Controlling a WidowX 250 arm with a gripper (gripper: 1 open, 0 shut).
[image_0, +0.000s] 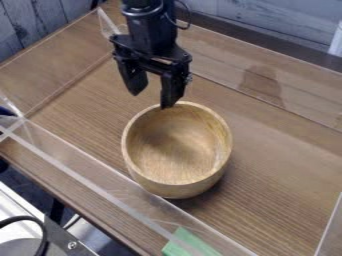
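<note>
A round wooden bowl (177, 152) sits empty on the wooden tabletop, in the middle of the camera view. The black gripper (150, 78) hangs from the arm at the top, just above and behind the bowl's rear rim. Its two fingers point down and stand apart, with nothing seen between them.
Clear edging (86, 182) runs along the table's lower left. A green patch (190, 243) lies at the bottom, beside a dark cable and white object at the lower left. The table is clear on both sides of the bowl.
</note>
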